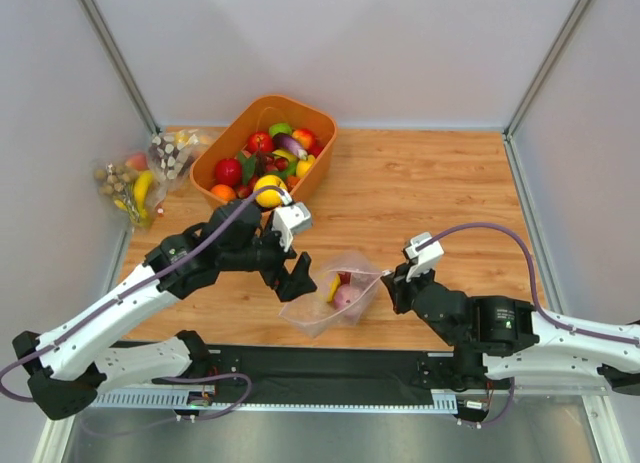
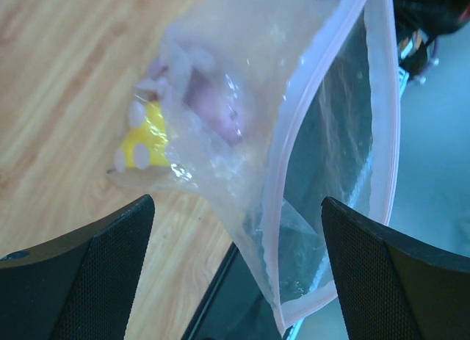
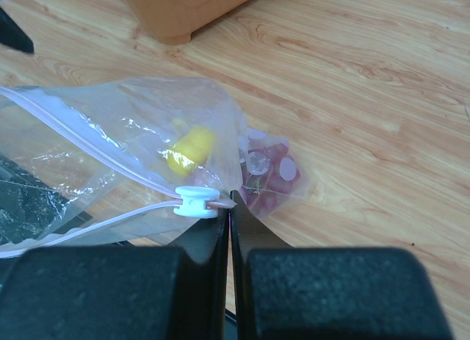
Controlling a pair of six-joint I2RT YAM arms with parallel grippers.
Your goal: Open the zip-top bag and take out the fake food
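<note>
The clear zip top bag lies near the table's front edge, its mouth gaping toward the left. Inside it, the top view shows a pinkish piece and a yellow piece of fake food; plastic blurs their shapes. My right gripper is shut on the bag's rim, right beside the white slider. At the bag's left side hovers my left gripper, open. In the left wrist view the bag's rim appears between its spread fingers, not visibly gripped.
An orange bin full of fake fruit and vegetables stands at the back left. Two other filled clear bags, one with a banana, lie left of it. The table's right and back right are bare.
</note>
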